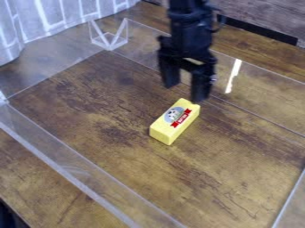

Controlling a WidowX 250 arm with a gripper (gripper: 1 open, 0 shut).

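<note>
A yellow rectangular box (167,129) with a red and white printed label lies on the dark wooden floor of the tray (89,125), right of the middle of the view. The dark gripper (186,82) hangs just above and behind the box, blurred, its two fingers apart and open. I see nothing between them.
Clear plastic walls border the wooden surface on the left, front and right. A white wire-like object (110,36) is at the back left. The floor left of and in front of the box is clear.
</note>
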